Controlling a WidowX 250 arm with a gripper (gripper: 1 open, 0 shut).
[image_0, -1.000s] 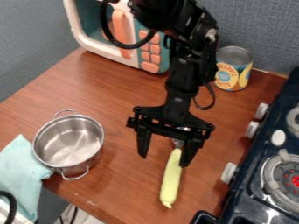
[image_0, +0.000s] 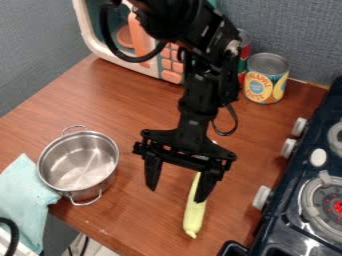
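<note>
My black gripper (image_0: 175, 182) hangs over the wooden table (image_0: 127, 225) in the middle of the view, its two fingers apart with nothing seen held between them. Just below and between them lies a pale yellow, long piece of food (image_0: 194, 213), like corn or a banana, its upper end partly hidden by the gripper. A steel pot (image_0: 78, 160) with handles stands to the left.
A stove (image_0: 318, 175) borders the right side. At the back stand a pink-and-white toy microwave (image_0: 167, 65), a can (image_0: 266, 80) and a red can partly hidden by my arm. A light blue cloth (image_0: 22, 195) lies at the left edge.
My gripper has shifted a little to the left, and its fingers look about as widely spread as a second ago. The yellow piece has not visibly moved.
</note>
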